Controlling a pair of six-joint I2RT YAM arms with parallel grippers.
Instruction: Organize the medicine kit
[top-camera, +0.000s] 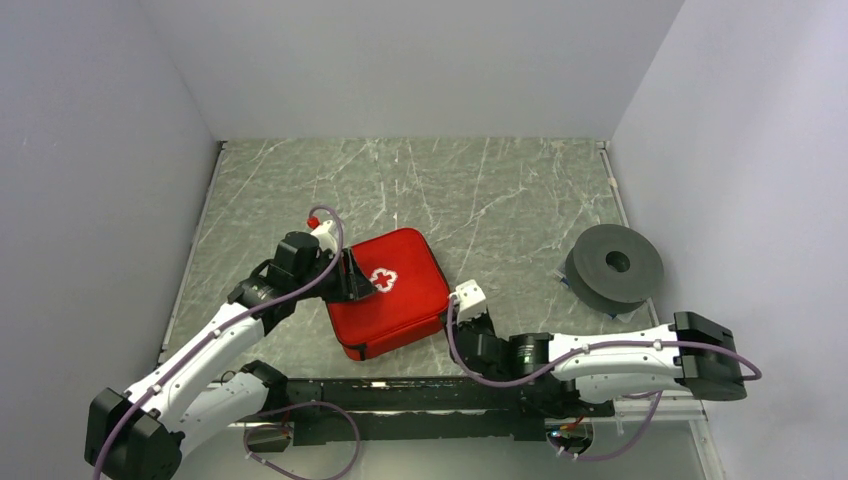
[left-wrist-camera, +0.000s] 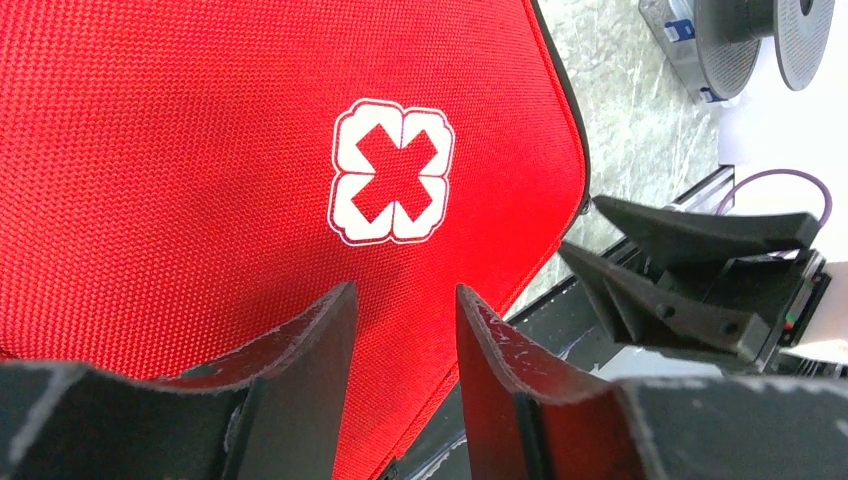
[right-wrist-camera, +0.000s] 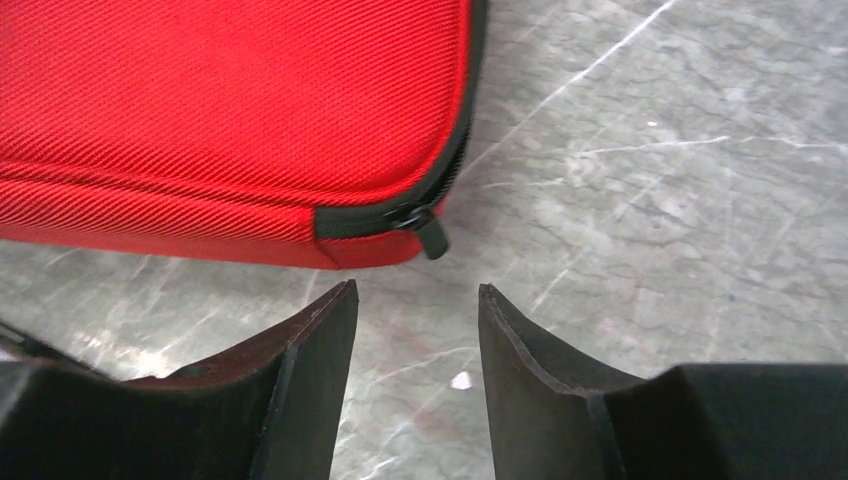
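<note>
The red medicine kit (top-camera: 410, 315), a zipped soft case with a white cross emblem (left-wrist-camera: 345, 185), lies closed and turned at an angle on the worktop. My left gripper hangs over its lid with the fingers part open and red fabric, the worktop, the spool and my right gripper showing beyond them. At the kit's near right corner, my right gripper stands open, empty between the fingers. A black zipper pull (right-wrist-camera: 432, 238) juts from that corner just beyond the right fingertips, apart from them in the right wrist view. The kit's contents are hidden.
A dark grey spool (top-camera: 590, 262) stands at the right side of the worktop. Marbled worktop (top-camera: 480, 180) is clear behind the kit and between kit and spool. Grey walls bound the back and both sides.
</note>
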